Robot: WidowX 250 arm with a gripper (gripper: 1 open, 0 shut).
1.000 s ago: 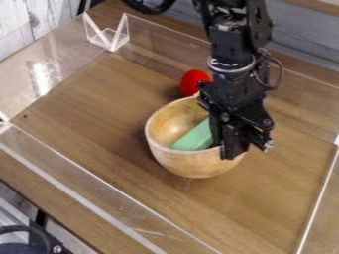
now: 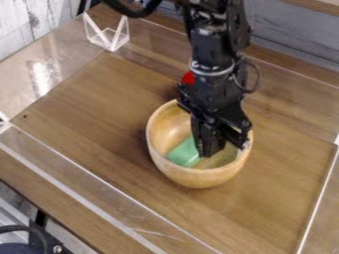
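A wooden bowl (image 2: 199, 175) sits on the wooden board, with a green object (image 2: 181, 153) inside it. My black gripper (image 2: 208, 139) is lowered into the bowl's right part, above or against the green object; its fingertips are dark and partly hidden, so I cannot see clearly what lies between them.
A red object (image 2: 188, 79) is behind the bowl, mostly hidden by my arm. A clear rack (image 2: 107, 33) stands at the back left. The board (image 2: 93, 119) is bare to the left and front right, bordered by clear rails.
My gripper has moved left over the bowl from its right side. The red object is now more hidden behind the arm.
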